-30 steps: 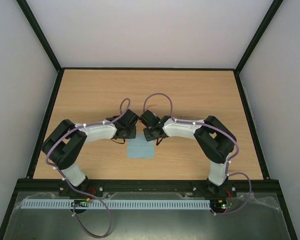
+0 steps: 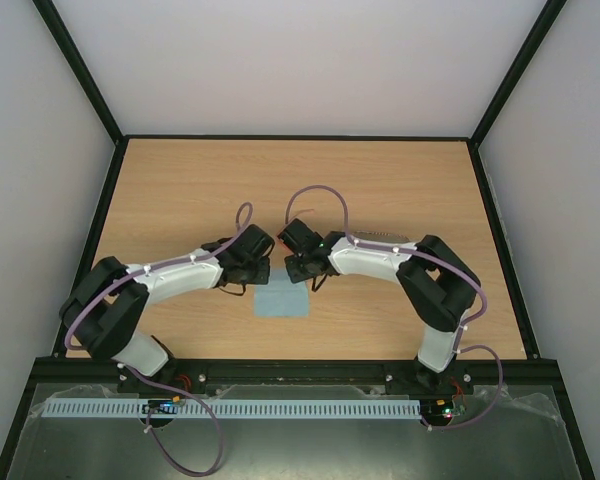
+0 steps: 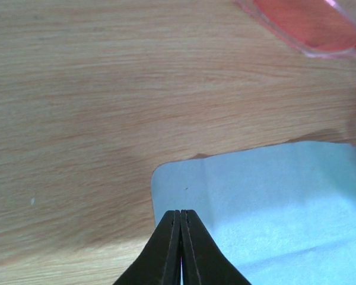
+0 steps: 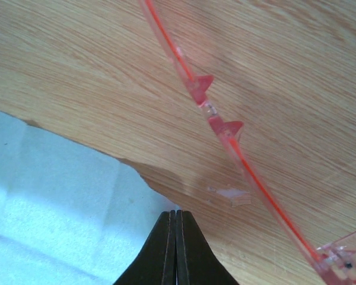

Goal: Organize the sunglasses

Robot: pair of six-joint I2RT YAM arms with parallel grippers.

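Pink clear-framed sunglasses lie on the table beyond a light blue cloth (image 3: 261, 196); in the left wrist view a red lens (image 3: 308, 18) shows at upper right, and in the top view they are mostly hidden by the grippers. My left gripper is shut over the cloth's left part, nothing visible between its fingers. My right gripper is shut on the cloth's corner beside the glasses, pinching it between its fingertips.
The wooden table (image 2: 290, 170) is clear at the back and along the front on either side. Both arms reach to the middle, their wrist housings close together.
My left arm has shifted slightly toward the front and left. My right arm has hardly moved.
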